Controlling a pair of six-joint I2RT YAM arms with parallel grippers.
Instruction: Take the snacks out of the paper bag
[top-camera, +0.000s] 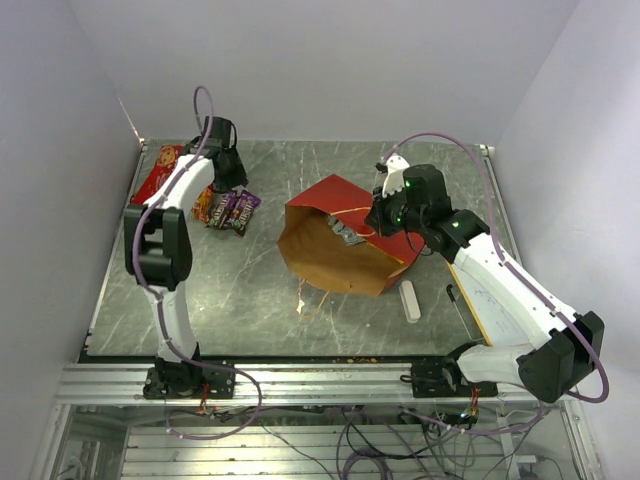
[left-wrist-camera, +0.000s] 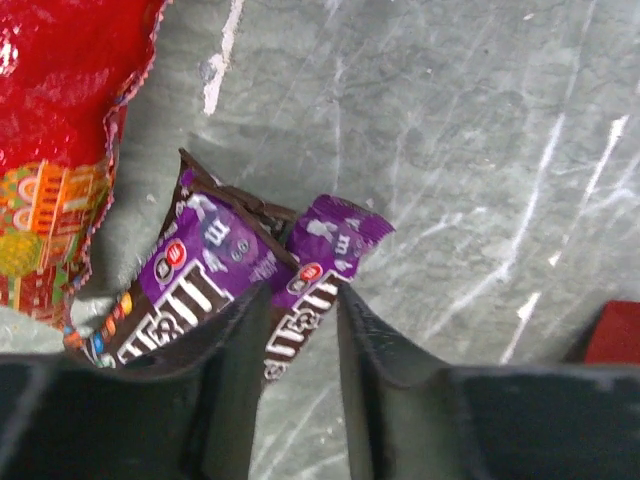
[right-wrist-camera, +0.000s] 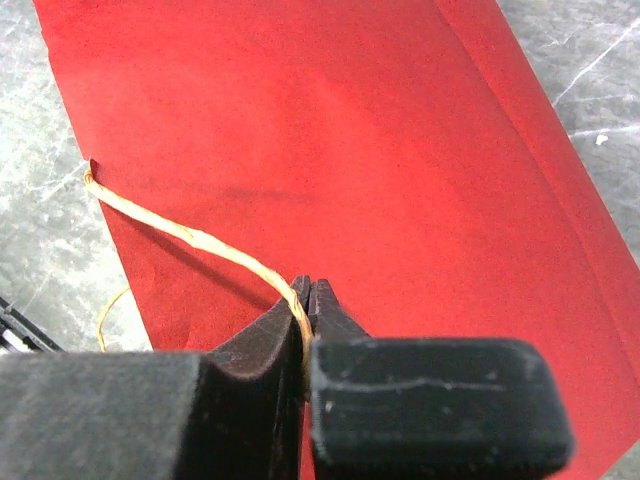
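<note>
The brown paper bag, red on its outer side, lies tipped with its mouth toward the front. Inside it a grey shape shows, too small to name. My right gripper is shut on the bag's twisted paper handle. Over the snacks at the far left, my left gripper is partly open, with nothing gripped between its fingers. Below it, two purple-and-brown packets lie side by side on the table. A red bag with an orange pattern lies left of them.
An orange packet sits between the red bag and the purple ones. Right of the paper bag are a white oblong block, a dark pen and a whiteboard. The table's front left is clear.
</note>
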